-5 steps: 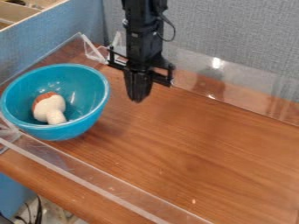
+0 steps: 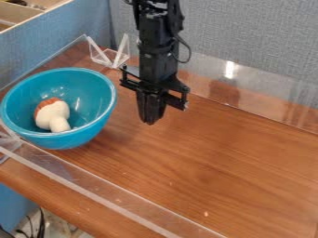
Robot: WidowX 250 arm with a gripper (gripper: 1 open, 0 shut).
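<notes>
A turquoise bowl stands on the wooden table at the left, holding a white mushroom-like toy with some red on top. My black gripper hangs pointing down just right of the bowl, apart from it. Its fingers are dark and close together; whether they are open or shut is unclear.
The wooden table is clear to the right and front. Clear plastic walls edge it, with white brackets at the back left. A grey padded panel rises behind.
My gripper has moved slightly right and down over the last second. The bowl and toy have not moved.
</notes>
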